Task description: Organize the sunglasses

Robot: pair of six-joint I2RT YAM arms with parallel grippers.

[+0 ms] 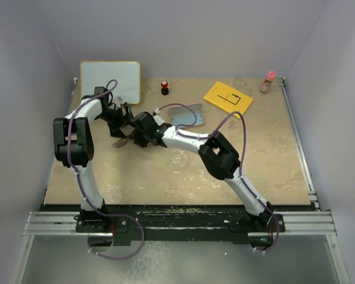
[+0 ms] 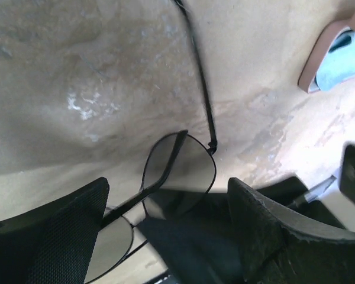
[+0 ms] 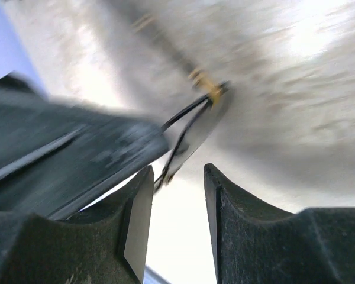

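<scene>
The thin-framed sunglasses lie at the left of the table, one lens [image 1: 119,143] showing below the grippers. In the left wrist view, both lenses [image 2: 183,163] are partly covered, and a dark temple arm slants into the gap of my left gripper, whose fingers are apart. My right gripper also has its fingers apart; a dark temple arm [image 3: 180,145] reaches down toward that gap. Whether either gripper touches the frame, I cannot tell. An open case [image 1: 187,121] with a light blue inside sits to the right.
A white board [image 1: 110,74] lies at the back left, beside a small red-and-black item [image 1: 164,87]. Further right are a yellow folder [image 1: 228,97] and a pink-capped bottle [image 1: 267,81]. The table's front and right are otherwise bare. Both grippers crowd closely together.
</scene>
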